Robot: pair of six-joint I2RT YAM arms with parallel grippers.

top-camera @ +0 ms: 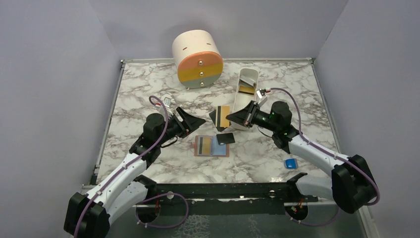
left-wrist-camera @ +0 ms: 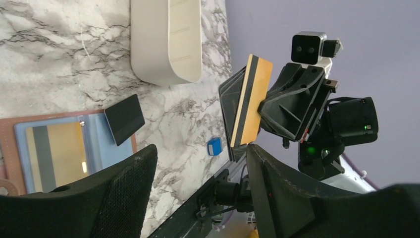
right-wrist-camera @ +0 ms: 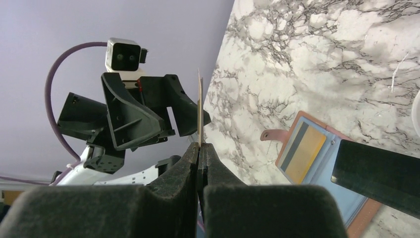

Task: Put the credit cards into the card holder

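Observation:
My right gripper (top-camera: pixel 229 118) is shut on a yellow card with a dark stripe (left-wrist-camera: pixel 253 96), dark card material behind it. My left gripper (top-camera: pixel 195 118) stands open to the left, apart from those cards, nothing between its fingers. A black card (top-camera: pixel 226 139) lies over the right part of the open card holder (left-wrist-camera: pixel 9 124), whose left side holds a striped yellow card (left-wrist-camera: pixel 62 153).
A white open container (top-camera: pixel 237 106) with cards lies behind the right gripper. A white drawer drum (top-camera: pixel 195 42) stands at the back. A small blue object (top-camera: pixel 290 163) lies at front right.

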